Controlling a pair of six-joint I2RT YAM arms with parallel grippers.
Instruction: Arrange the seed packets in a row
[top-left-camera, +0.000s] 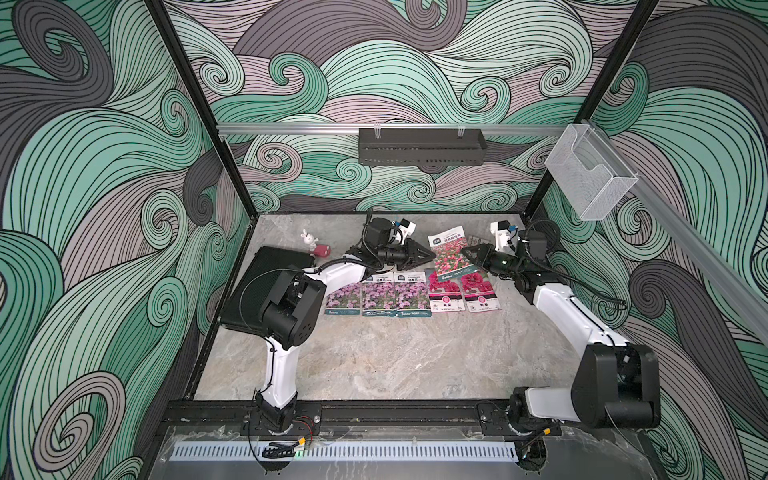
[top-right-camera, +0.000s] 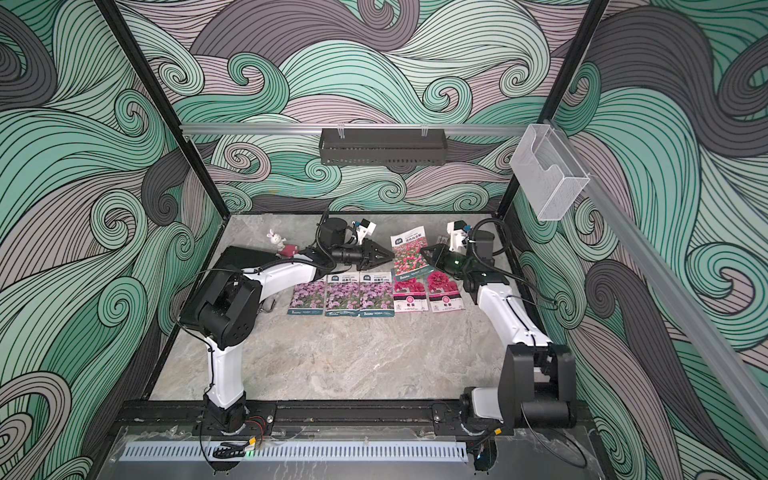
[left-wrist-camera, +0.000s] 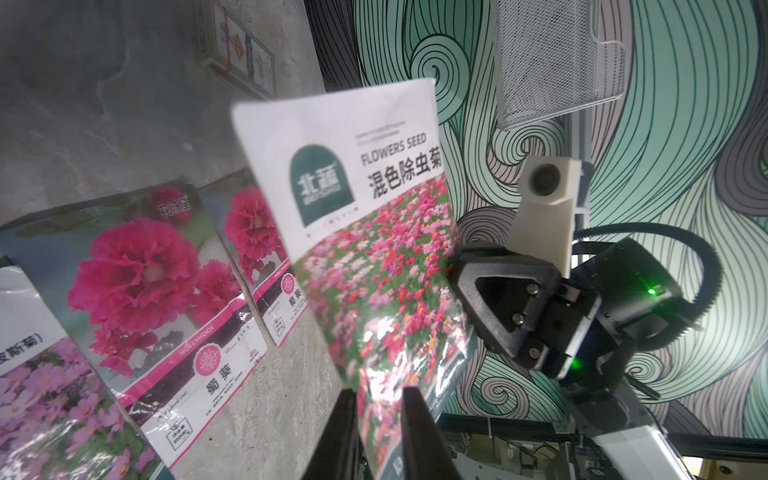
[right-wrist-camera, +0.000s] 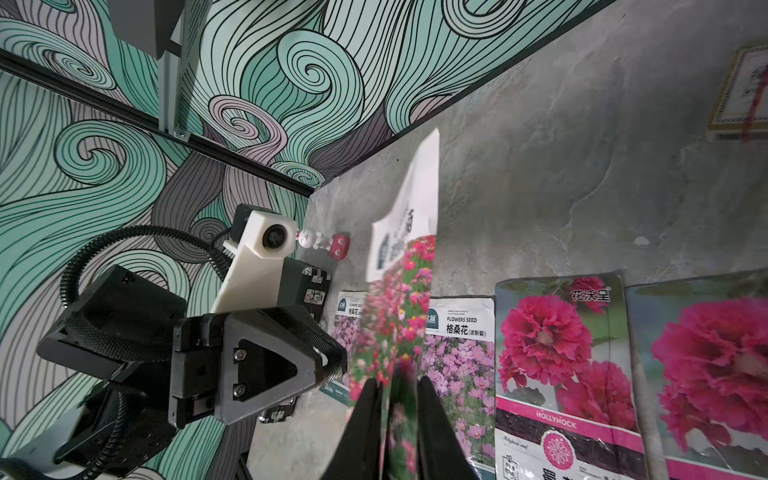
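Observation:
A white-topped red-flower seed packet (top-left-camera: 450, 254) is held tilted above the back of the row, overlapping a hollyhock packet from above. My right gripper is shut on its right edge; the packet runs down between the fingers, nearly edge-on in the right wrist view. Just off the packet's left side, my left gripper stands slightly open, and the packet's face shows through its gap. In the row below lie several purple-flower packets (top-left-camera: 378, 297) and two hollyhock packets (top-left-camera: 481, 293) to their right. The left arm partly covers the leftmost ones.
A rabbit toy (top-left-camera: 309, 238) and a black case (top-left-camera: 260, 284) occupy the left side. A small box (left-wrist-camera: 237, 48) lies behind the packets. The front tabletop (top-left-camera: 400, 356) is clear. A mesh basket (top-left-camera: 584, 172) hangs on the right rail.

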